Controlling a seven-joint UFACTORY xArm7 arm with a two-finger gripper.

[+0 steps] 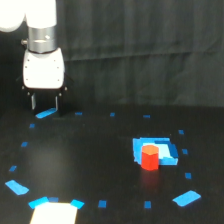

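Note:
At the upper left, my gripper (44, 103) hangs over the dark table, its two dark fingers apart. It looks open, with nothing visible between them. On the right side of the table lies a small blue tray (165, 143) with a pale interior. A red block (150, 158) stands at the tray's front left, hiding part of it. Whether the block is inside the tray or just in front of it I cannot tell. The gripper is well to the left of both and farther back.
Small blue squares dot the black table (95, 165). Light blue flat pieces (186, 198) lie at the right front and left front, and another blue piece (46, 113) lies below the gripper. A cream object (53, 213) is cut off at the bottom edge. The middle is clear.

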